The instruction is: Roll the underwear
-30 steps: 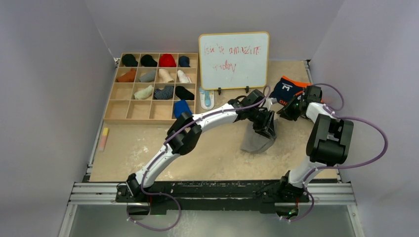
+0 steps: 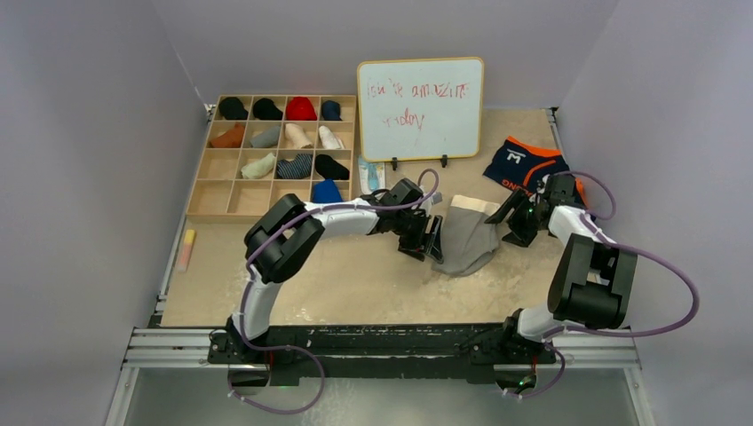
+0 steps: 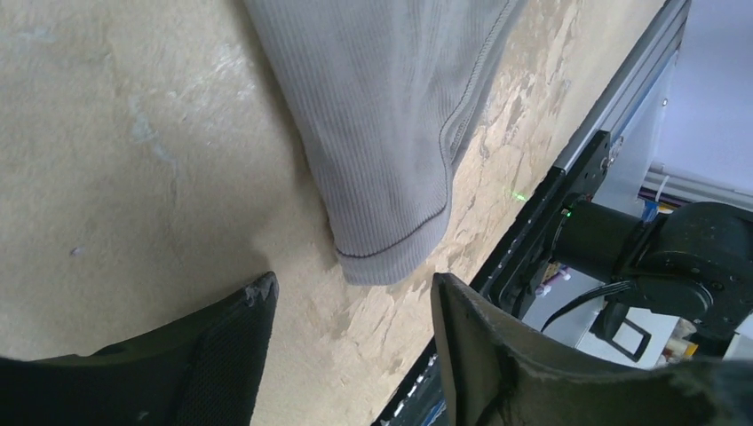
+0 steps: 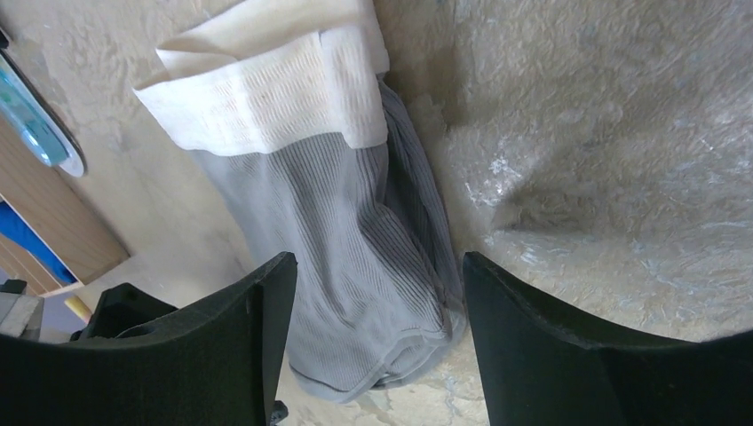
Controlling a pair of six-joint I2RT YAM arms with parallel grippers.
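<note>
Grey ribbed underwear (image 2: 466,244) with a cream waistband (image 4: 257,98) lies flattened and folded lengthwise on the table, narrowing toward the front. My left gripper (image 2: 422,244) is low at its lower-left end; in the left wrist view its open fingers (image 3: 222,355) are beside the narrow hem, nothing between them. My right gripper (image 2: 508,222) hovers at the right side of the waistband end, open, with the cloth showing below and between its fingers.
A wooden divided box (image 2: 217,192) with rolled items stands back left, a whiteboard (image 2: 420,133) at the back. Navy-orange underwear (image 2: 515,164) lies back right. The front left table is clear except for a yellow-and-pink stick-like item.
My left gripper has moved left and toward the front, uncovering more of the grey underwear. The right gripper has shifted toward the front, over the cloth's right side, and stands wider.
</note>
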